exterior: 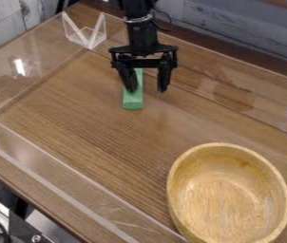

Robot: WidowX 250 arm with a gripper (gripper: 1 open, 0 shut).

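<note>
My black gripper [143, 68] is at the upper middle of the camera view, its fingers spread open. A green object [132, 101] stands on the wooden table [95, 161] just below and left of the gripper's middle, its upper part partly hidden by the gripper. Whether the fingers touch it I cannot tell.
A large yellow bowl [229, 199] fills the lower right. The table's middle and left are otherwise clear. Clear plastic pieces are at the top left and left edge, and a dark cable lies at the bottom left corner.
</note>
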